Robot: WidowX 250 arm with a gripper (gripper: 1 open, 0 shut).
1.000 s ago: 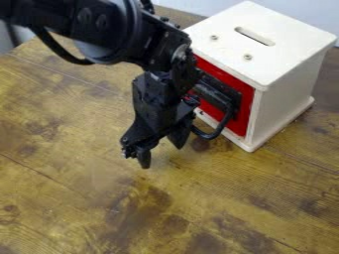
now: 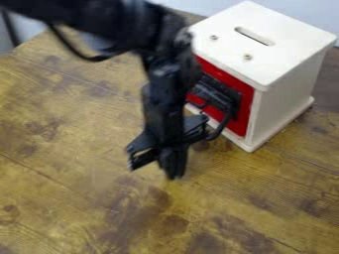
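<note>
My black gripper (image 2: 165, 161) hangs low over the wooden table, left of a white box (image 2: 272, 69) that has a slot and two round fittings on top. The gripper is motion-blurred and looks shut, with nothing visible between its fingers. The arm comes in from the top left and hides part of the box's red front (image 2: 235, 114).
The wooden table (image 2: 93, 198) is bare to the left and in the foreground. A pale wall or edge runs along the back, and the table's edge shows at the top left.
The arm has shifted right, leaving the box's top still in view. The gripper moved a little right; it is now blurred.
</note>
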